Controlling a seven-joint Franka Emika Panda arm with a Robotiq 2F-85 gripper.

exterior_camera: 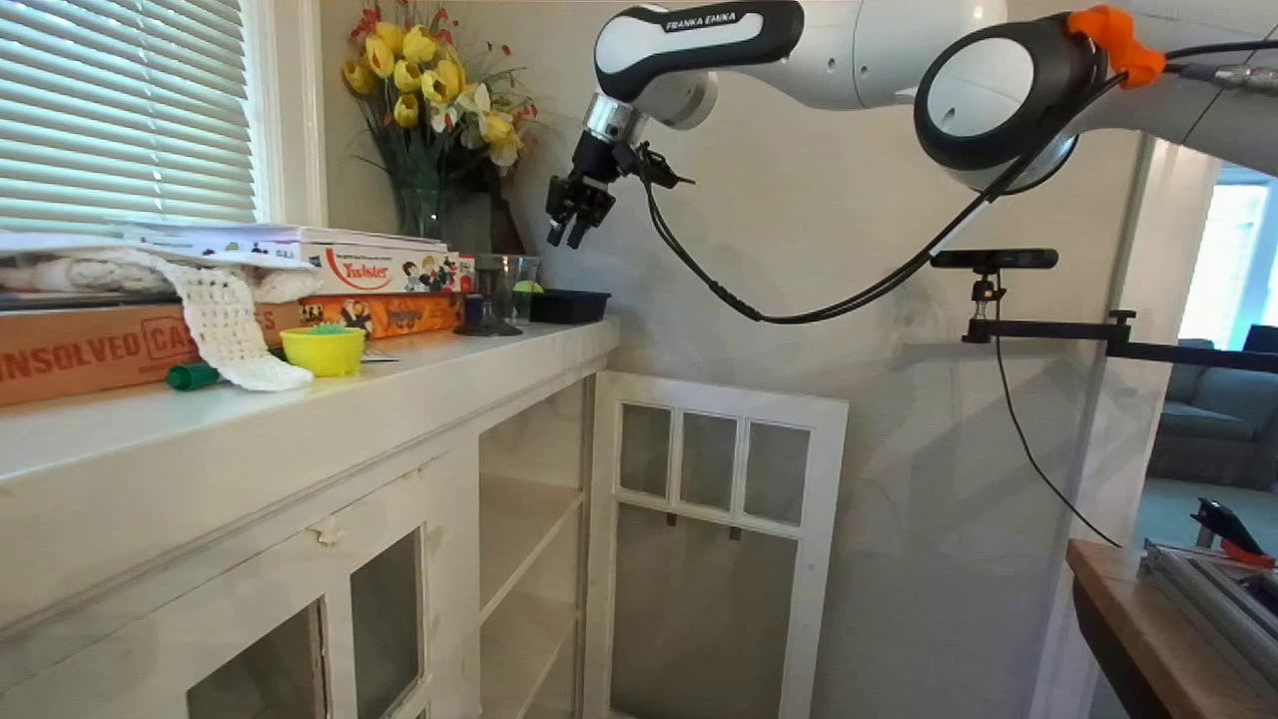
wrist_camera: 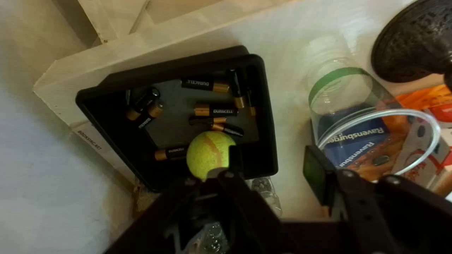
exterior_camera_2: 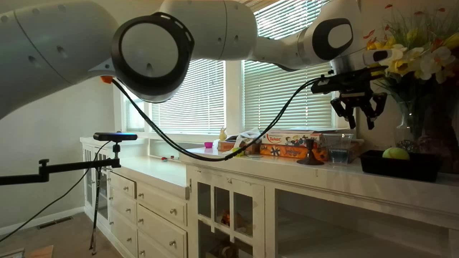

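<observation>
My gripper (exterior_camera_2: pixel 361 124) hangs in the air above the counter with its fingers pointing down. In the wrist view a clear gap shows between the fingertips, and the gripper is part open with nothing held. Below it a black tray (wrist_camera: pixel 273 139) holds several Duracell batteries (wrist_camera: pixel 216 110) and a yellow-green tennis ball (wrist_camera: pixel 207 154). The ball lies inside the tray near one side, partly covered by a finger in that view. A clear plastic cup (wrist_camera: pixel 326 91) stands beside the tray.
A dark candlestick (exterior_camera_2: pixel 310 152) and stacked game boxes (exterior_camera_2: pixel 292 146) are near the cup. A flower vase (exterior_camera_2: pixel 408 116) rises behind the tray. The tray sits close to the counter's end (exterior_camera: pixel 605 342), with an open cabinet door (exterior_camera: pixel 827 503) below.
</observation>
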